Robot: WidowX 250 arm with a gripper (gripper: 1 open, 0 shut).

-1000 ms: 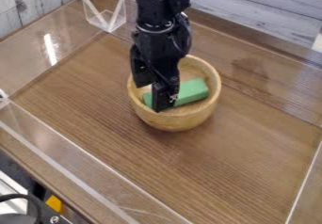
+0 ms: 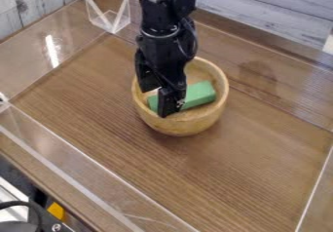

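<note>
A wooden bowl [image 2: 185, 122] sits on the brown table, holding a green block [image 2: 197, 96]. The black gripper [image 2: 166, 95] reaches down from the top centre into the bowl's left part, beside the block. Its fingers look open, though their tips are partly lost against each other and the bowl, and whether they touch the block I cannot tell.
The wooden table [image 2: 247, 187] is clear around the bowl. A clear plastic piece [image 2: 111, 14] stands at the back left. Cables and a small yellow object [image 2: 55, 211] are beyond the near left edge, and white boards border the back.
The gripper has shifted very slightly within the bowl; the bowl and block look the same.
</note>
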